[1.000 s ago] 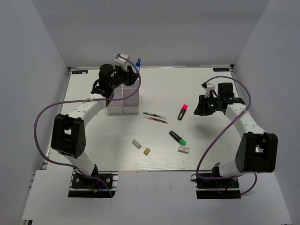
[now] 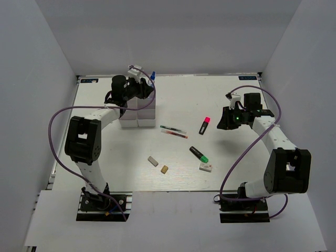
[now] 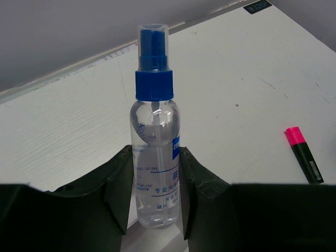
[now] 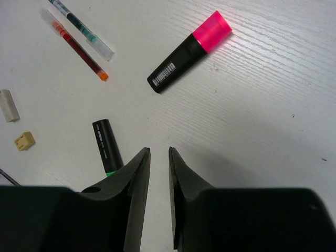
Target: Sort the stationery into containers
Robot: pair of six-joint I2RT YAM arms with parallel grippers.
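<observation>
My left gripper is shut on a clear spray bottle [image 3: 156, 126] with a blue cap, held upright over the back right of the white compartment container [image 2: 146, 118]. My right gripper hangs above the right of the table, its fingers apart with nothing between. Below it lie a pink-capped highlighter [image 4: 178, 65], a green-capped marker [image 4: 105, 142], an orange pen [image 4: 81, 52] and a teal pen [image 4: 79, 23].
A grey block [image 2: 153, 160], a tan block [image 2: 164, 169] and a white eraser [image 2: 205, 167] lie at the front of the table [image 2: 105, 163]. The back middle and back right are mostly clear.
The left arm has shifted slightly left and toward the front since a second ago, the bottle still held. The right arm has not visibly moved.
</observation>
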